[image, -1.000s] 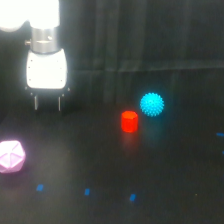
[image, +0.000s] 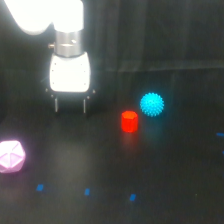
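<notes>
My gripper (image: 71, 105) hangs at the upper left in the camera view, below a white hand. Its two thin fingers stand wide apart, with only dark background between them. Right of it is a small red cylinder (image: 129, 122), upright and clear of the fingers. Up and to the right of the cylinder sits a cyan ball (image: 152, 104) with a bumpy surface. A pink faceted ball (image: 11, 156) is at the left edge, lower in the view than the gripper.
Blue marks dot the dark surface: one at the left (image: 40, 188), another beside it (image: 87, 191), a third further right (image: 132, 198). One more blue mark (image: 220, 134) lies at the right edge. The lower right is otherwise clear.
The arm and open gripper have shifted to the right and slightly lower in the view, closer to the red cylinder. The cylinder and both balls have stayed put.
</notes>
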